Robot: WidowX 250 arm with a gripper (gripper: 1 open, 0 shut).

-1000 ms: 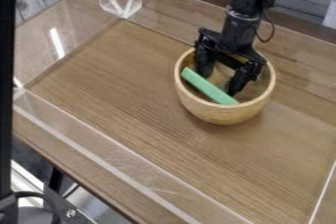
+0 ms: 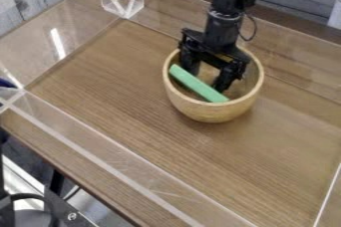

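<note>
A tan bowl [image 2: 213, 110] sits on the wooden table [image 2: 120, 121], right of centre, with a long green object [image 2: 197, 84] lying slanted inside it. My black gripper [image 2: 213, 64] reaches down from the top into the bowl, its open fingers over and within the back part of it. The fingertips are dark against the bowl's inside, so what lies between them is hard to make out.
A small clear tray [image 2: 120, 0] stands at the back left. Clear panels run along the left and right parts of the table. Dark equipment shows at the lower left corner. The front and left of the table are mostly free.
The bowl, with the green object and my gripper in it, has shifted a little to the left.
</note>
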